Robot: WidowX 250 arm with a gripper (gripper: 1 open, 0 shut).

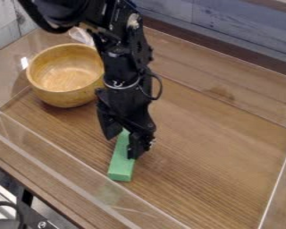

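Note:
A green rectangular block (121, 168) lies lengthwise on the wooden table, its upper end under my gripper (124, 134). The black gripper hangs low over that end with its fingers apart; whether they touch the block cannot be told. A yellow-tan bowl (64, 80) sits to the upper left of the gripper.
The wooden table (217, 152) is clear to the right and in front. A grey-blue wall (229, 31) runs along the back. A small white object (81, 36) is behind the bowl, and black cable shows at the lower left edge.

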